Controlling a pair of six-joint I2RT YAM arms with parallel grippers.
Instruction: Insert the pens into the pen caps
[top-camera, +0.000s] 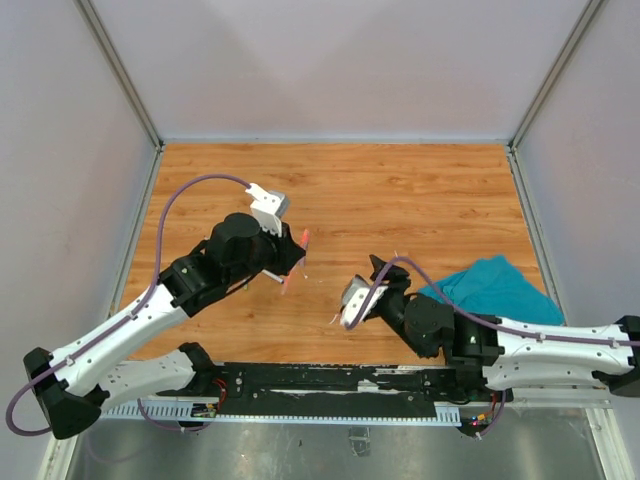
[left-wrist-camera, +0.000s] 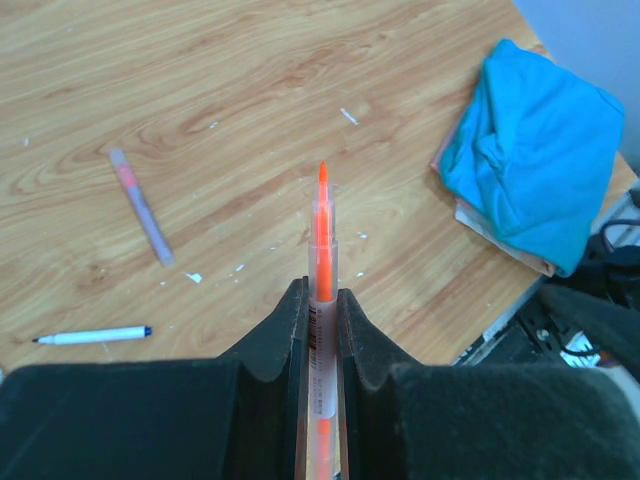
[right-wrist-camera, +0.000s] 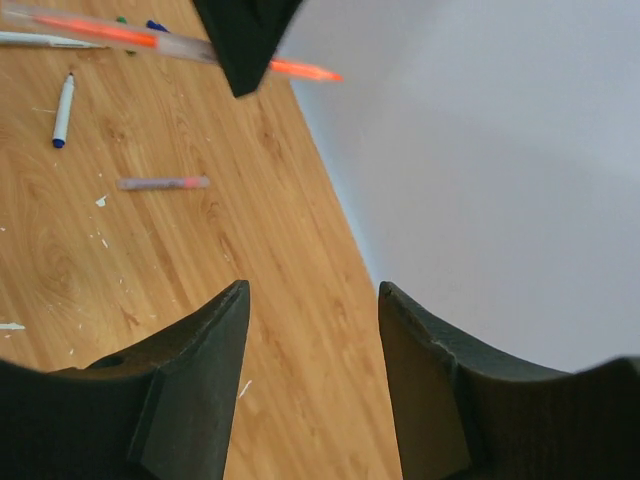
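My left gripper is shut on an orange pen with a clear, labelled barrel. Its orange tip points away from the fingers in the left wrist view, and the same pen crosses the upper left of the right wrist view. My right gripper stands open and empty. A pink-and-purple pen lies on the table, near a white pen with a dark tip and blue end. Small green and blue pieces, perhaps caps, lie at the right wrist view's top edge.
A folded teal cloth lies at the table's right side. White scraps are scattered over the wood. The back of the table is clear, with pale walls around it.
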